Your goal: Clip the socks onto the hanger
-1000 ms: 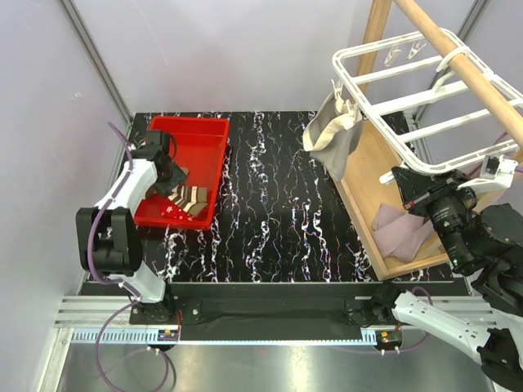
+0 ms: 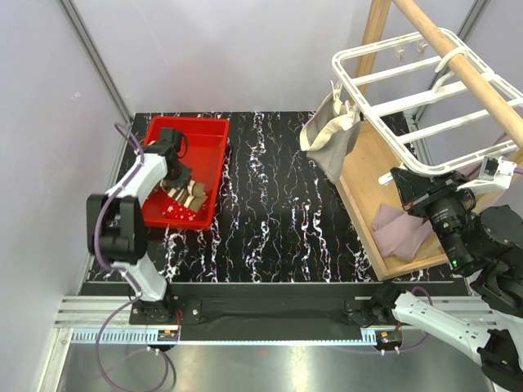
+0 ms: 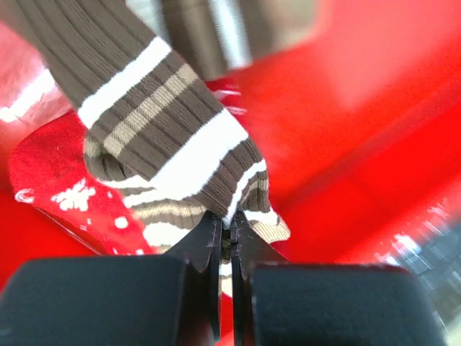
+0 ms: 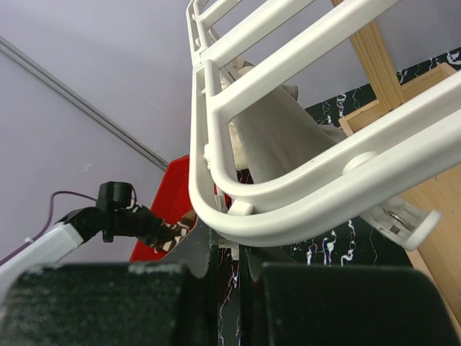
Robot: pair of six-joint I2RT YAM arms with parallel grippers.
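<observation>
My left gripper is down in the red bin, shut against a brown striped sock; whether fabric is between its fingertips is unclear. A red patterned sock lies underneath. At the white hanger, my right gripper is shut on the hanger's lower rail. A grey sock hangs from the hanger's clips on the left side.
The wooden box beneath the hanger holds folded pinkish cloth. Wooden poles support the hanger. The black marbled table is clear between bin and box.
My left arm has shifted within the bin over the striped socks. The hanging grey sock sways slightly. The right arm stays in place.
</observation>
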